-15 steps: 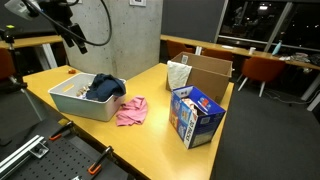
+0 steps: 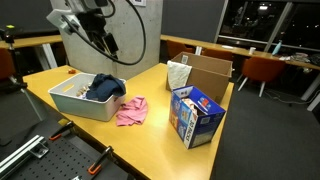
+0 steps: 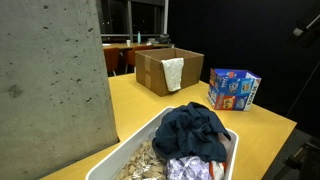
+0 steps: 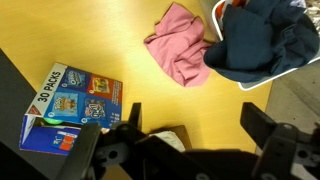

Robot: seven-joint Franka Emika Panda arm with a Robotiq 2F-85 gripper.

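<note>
High above the table hangs my gripper, its two fingers wide apart in the wrist view with nothing between them. A pink cloth (image 2: 132,111) lies crumpled on the bare table below. To its left in exterior view 1 is a white bin (image 2: 72,103). A dark navy cloth (image 3: 190,132) is heaped in that bin and drapes over its rim; other light-coloured items lie beside it. An open cardboard box (image 2: 207,78) stands toward the far end, a white cloth (image 3: 173,73) hanging over its side.
A blue printed snack box (image 2: 197,117) stands on the table's right side in exterior view 1. Bare tabletop (image 2: 152,135) lies between it and the pink cloth. A concrete pillar (image 3: 55,80) rises beside the table.
In exterior view 1 the gripper has moved right and hangs slightly lower than about a second ago. The objects on the table have not moved.
</note>
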